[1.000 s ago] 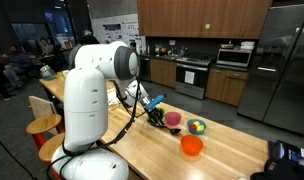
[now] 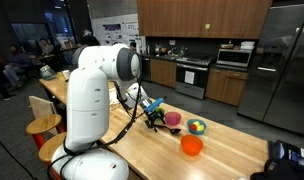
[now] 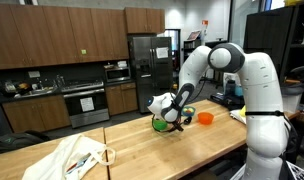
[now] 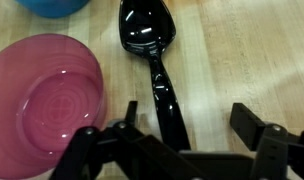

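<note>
In the wrist view a black ladle-like spoon [image 4: 164, 92] lies on the wooden table, its bowl away from me and its handle running back between the fingers of my gripper. The fingers stand wide apart, and neither finger is seen touching the handle. Close by on the left is a pink bowl [image 4: 47, 105]. Exterior view 1 shows my gripper [image 2: 151, 122] low over the table, near the spoon and the pink bowl [image 2: 173, 118]. The handle's end is hidden by my gripper.
A blue bowl [image 2: 197, 127] with coloured things in it stands beyond the spoon, and an orange bowl [image 2: 191, 146] stands nearer the table's front. White cloth or paper [image 3: 75, 158] lies at the table's other end. Much of the wooden table [image 2: 232, 155] is bare.
Over the last second my gripper has shifted only slightly near the spoon. The bowls have not moved.
</note>
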